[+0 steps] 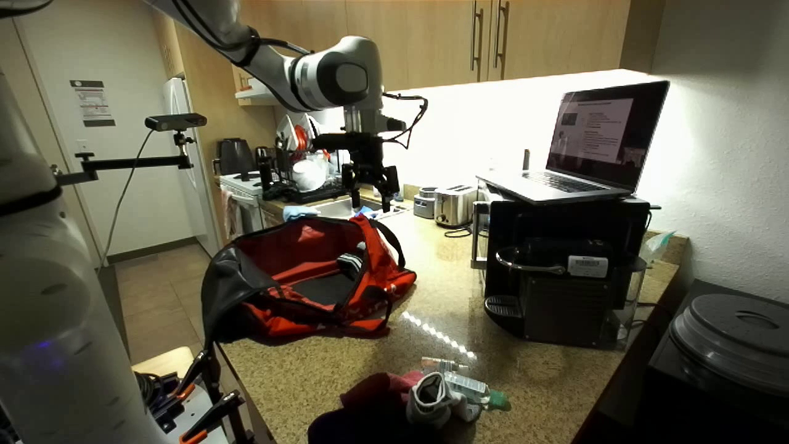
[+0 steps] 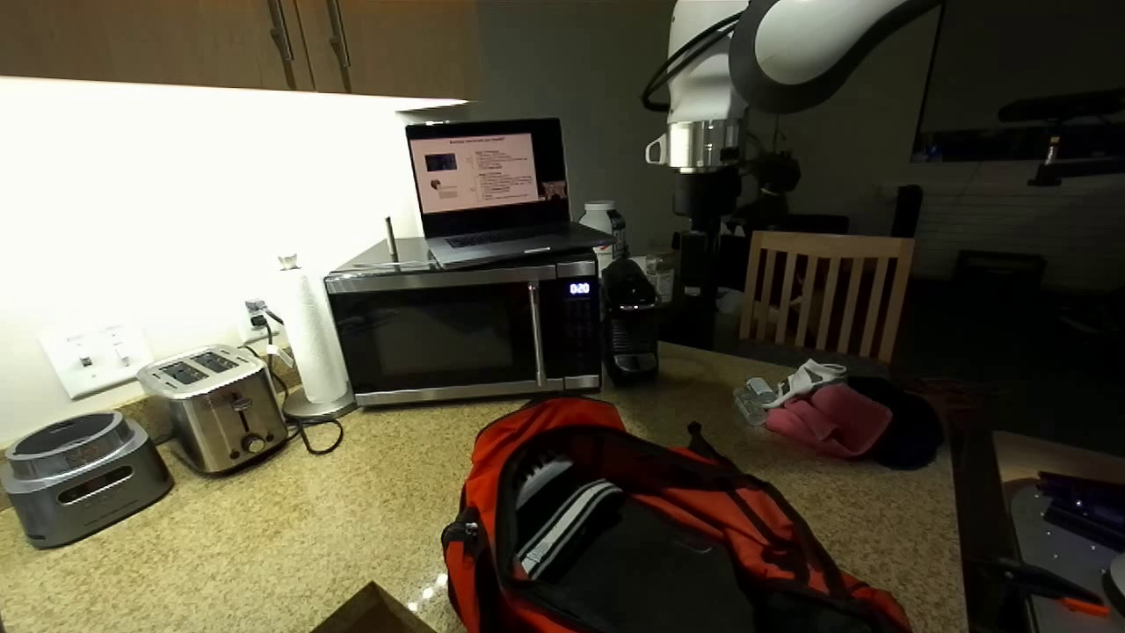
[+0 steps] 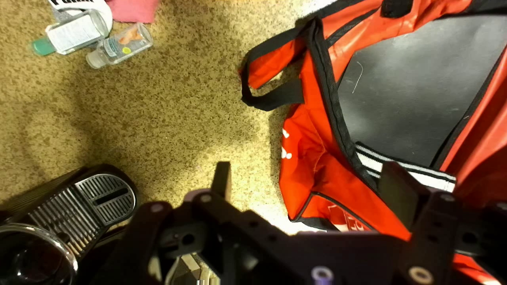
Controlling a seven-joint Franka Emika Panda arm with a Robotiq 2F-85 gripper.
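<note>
Above the counter my gripper stands open, its two fingers wide apart in the wrist view with nothing between them. Below it lies a red and black duffel bag, its top unzipped. Inside the bag rests a black item with white stripes, and the bag's dark floor is otherwise mostly bare. On the counter beside the bag lie a clear bottle with a green cap and a smaller clear bottle. Touching them is a bundle of pink cloth, dark cloth and a white and grey item.
A coffee machine stands beside the microwave, which carries an open laptop. Along the wall are a paper towel roll, a toaster and a grey appliance. Bare counter lies between bag and bottles.
</note>
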